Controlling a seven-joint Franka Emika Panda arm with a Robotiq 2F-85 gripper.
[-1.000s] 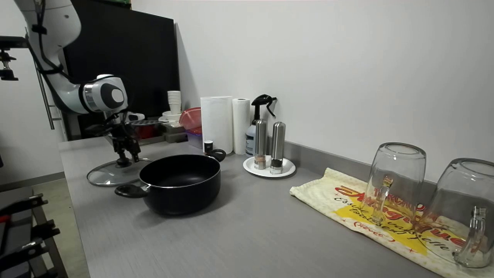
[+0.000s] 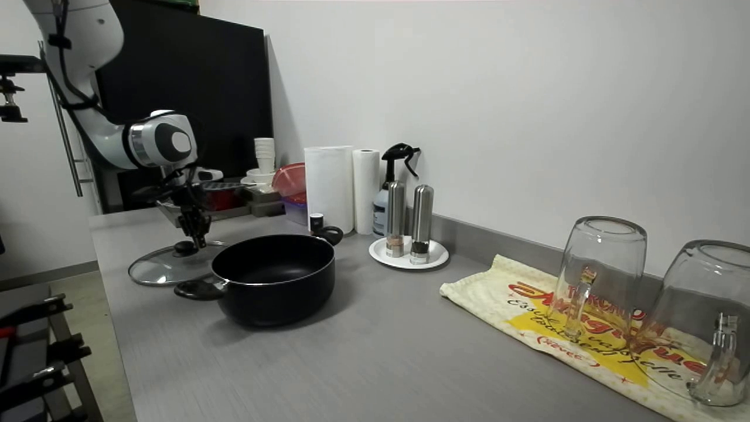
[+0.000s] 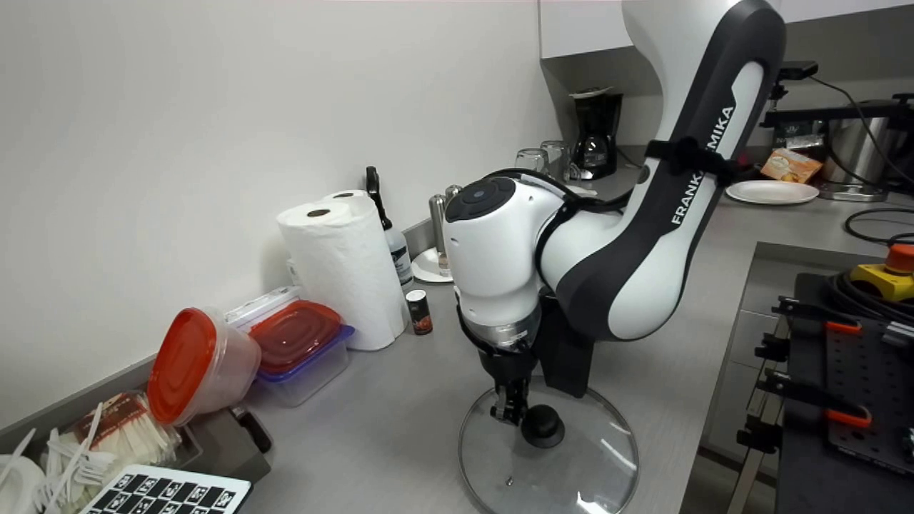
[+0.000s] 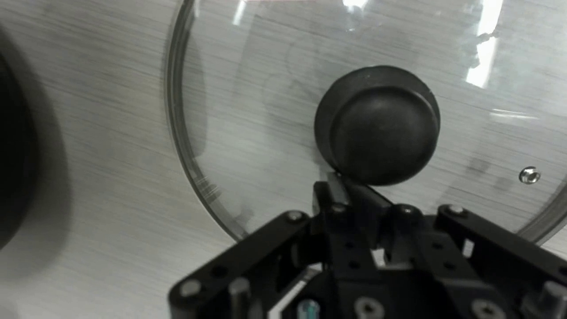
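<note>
A glass lid (image 4: 255, 159) with a metal rim lies on the counter, its round black knob (image 4: 385, 135) facing up. My gripper is shut at the near edge of that knob in the wrist view. The knob's full round top shows beyond the fingertips, not enclosed by them; whether they pinch its lower edge is hidden. In exterior view 2 the gripper (image 3: 512, 415) points down just left of the knob (image 3: 543, 425). A black pot (image 2: 278, 292), empty and uncovered, stands beside the lid in exterior view 1.
The pot's side handle (image 2: 198, 289) reaches close to the lid. Behind stand paper towel rolls (image 2: 329, 189), a spray bottle (image 2: 383, 204) and a white plate (image 2: 383, 254) with two grinders. Glass mugs (image 2: 601, 281) rest on a cloth at right. The front counter is clear.
The fingers were apart over the knob and have come together. The lid has shifted slightly left and toward the viewer in exterior view 1. The pot has not moved.
</note>
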